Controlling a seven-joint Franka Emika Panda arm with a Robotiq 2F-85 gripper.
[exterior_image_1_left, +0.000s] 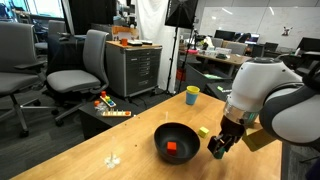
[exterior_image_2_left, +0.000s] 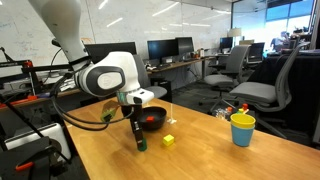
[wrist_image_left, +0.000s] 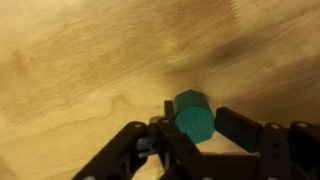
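Observation:
A small green cylinder (exterior_image_2_left: 142, 145) is at the tabletop, below the arm. My gripper points down over it, and the wrist view shows the green cylinder (wrist_image_left: 195, 122) between the two dark fingers. Both fingers lie very close to its sides; whether they press on it cannot be made out. In exterior view 1 the gripper (exterior_image_1_left: 221, 148) is low over the wood, just right of a black bowl (exterior_image_1_left: 188, 157). A red block (exterior_image_1_left: 171, 147) lies inside that bowl.
A yellow block (exterior_image_2_left: 168, 140) sits on the table near the gripper. Farther off stands a blue and yellow cup (exterior_image_2_left: 242, 132). A white mark or scrap (exterior_image_1_left: 112, 160) lies on the left of the table, with bare wood around it.

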